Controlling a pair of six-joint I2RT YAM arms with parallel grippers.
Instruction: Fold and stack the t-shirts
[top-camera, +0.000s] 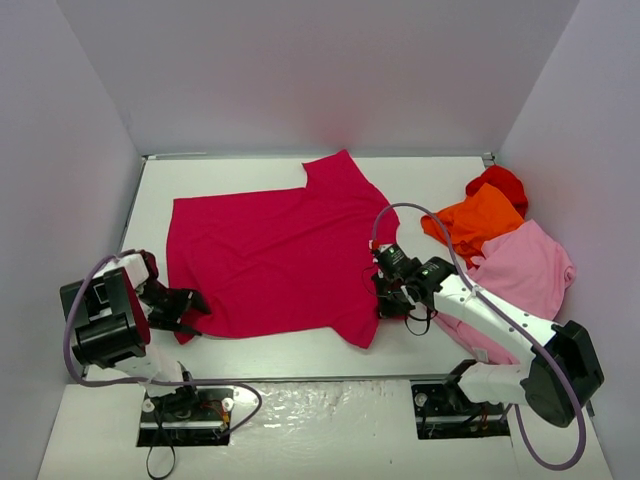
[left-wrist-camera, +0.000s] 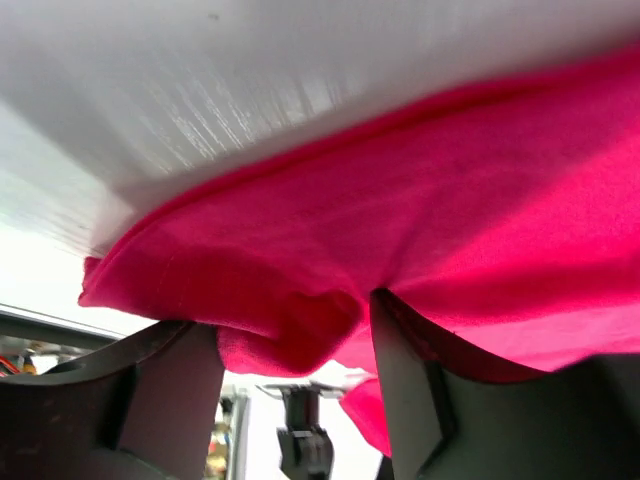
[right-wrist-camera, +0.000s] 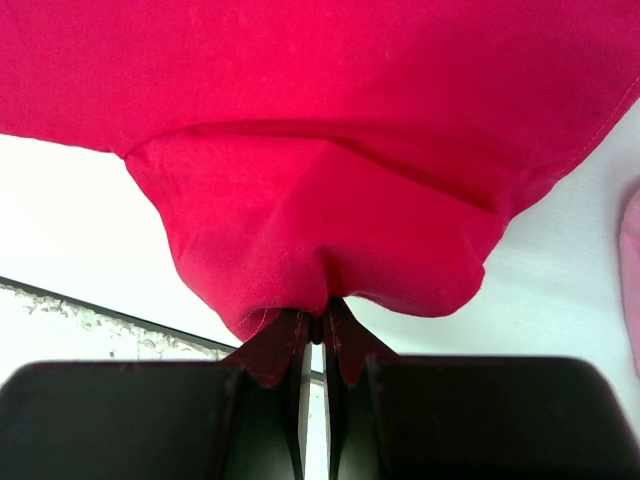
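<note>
A crimson t-shirt (top-camera: 270, 260) lies spread across the white table, with one sleeve pointing to the back and the other to the front right. At its front left corner, my left gripper (top-camera: 197, 318) is open; in the left wrist view a raised fold of the shirt (left-wrist-camera: 290, 330) lies between its parted fingers. My right gripper is shut on the front sleeve (right-wrist-camera: 310, 240), whose cloth bunches at the fingertips. From above, the right gripper (top-camera: 384, 300) sits at that sleeve's right edge.
Crumpled pink (top-camera: 525, 270), orange (top-camera: 470, 225) and red (top-camera: 503, 185) cloths are heaped along the table's right side, beside the right arm. Bare table (top-camera: 240, 170) shows behind the shirt, and a narrow strip is clear in front. Walls enclose the back and sides.
</note>
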